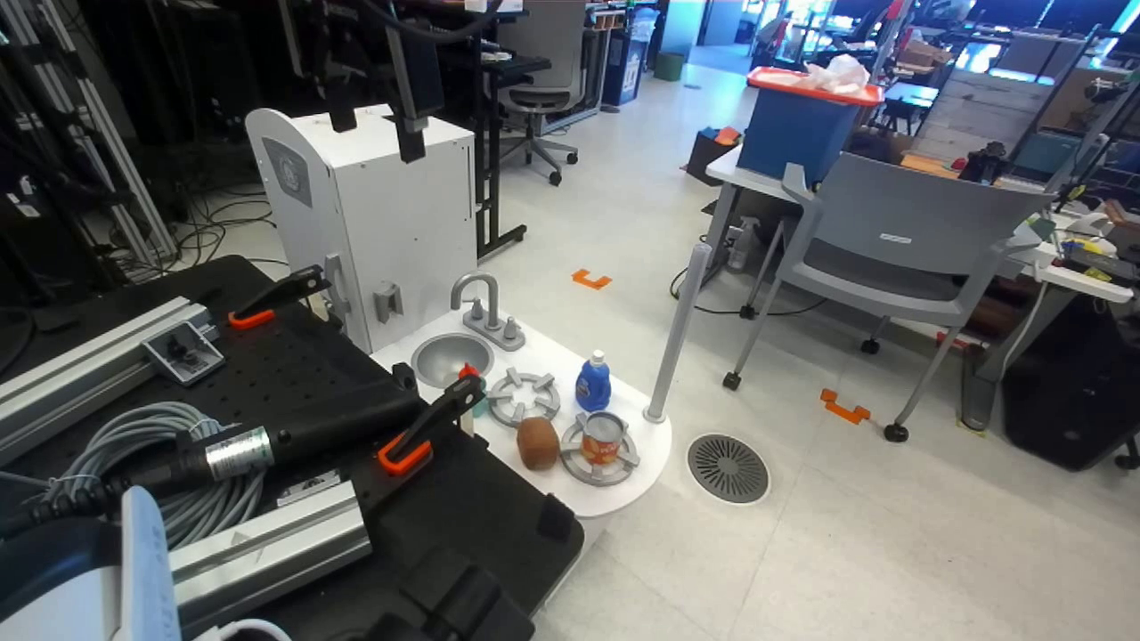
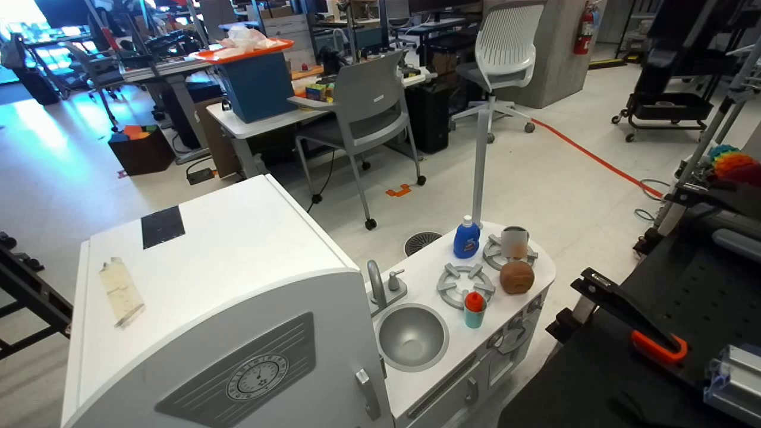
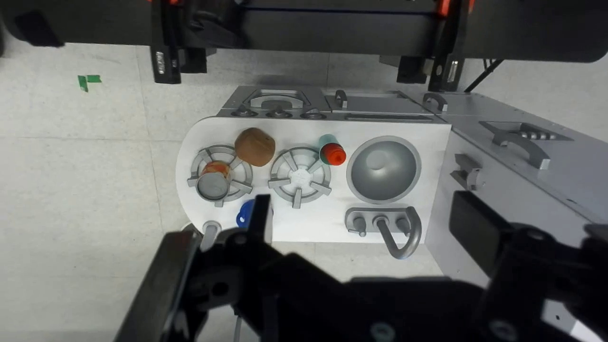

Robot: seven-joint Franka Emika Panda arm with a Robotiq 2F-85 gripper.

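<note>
High above the toy kitchen, my gripper stands open with its fingers far apart and nothing between them; in exterior view 1 the gripper (image 1: 376, 126) appears over the white cabinet. On the counter, an orange-labelled can (image 1: 603, 440) stands on one burner. A brown rounded object (image 3: 254, 146) sits beside that burner. The blue bottle (image 2: 467, 239) with a white cap stands upright near the post; one finger partly covers it in the wrist view. A teal cup (image 2: 474, 317) holding something red (image 3: 333, 154) is between the second burner and the sink.
The grey sink (image 3: 383, 171) is empty, with a curved faucet (image 3: 405, 242) behind it. A tall white cabinet (image 2: 214, 242) borders the counter on the sink side. A black table (image 1: 470, 545) with clamps lies along the front. The burner (image 3: 300, 177) nearer the sink is bare.
</note>
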